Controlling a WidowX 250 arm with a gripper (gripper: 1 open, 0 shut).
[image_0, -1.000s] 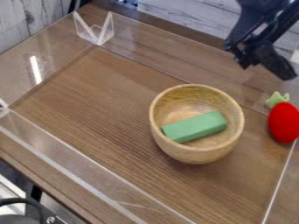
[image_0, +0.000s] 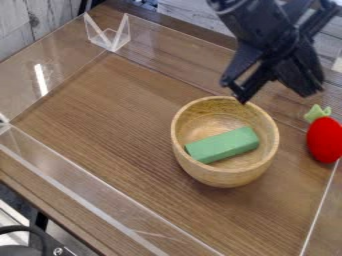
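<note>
A tan round bowl (image_0: 225, 172) rests on the wooden table at the centre right, with a green block (image_0: 222, 144) lying inside it. Right of the bowl is a red object (image_0: 323, 141) with a small green top (image_0: 315, 114). My dark gripper (image_0: 241, 92) hangs over the back of the bowl, coming down from the top. Its fingers look close together, with nothing seen between them, though the tips are small in this view.
A clear wire-like holder (image_0: 110, 35) stands at the back left. The left and front of the wooden table (image_0: 100, 130) are clear. A black cable (image_0: 19, 240) lies at the bottom left corner.
My gripper has moved left and down, from above the red object at the right to over the back of the bowl. The bowl, block and red object look unmoved.
</note>
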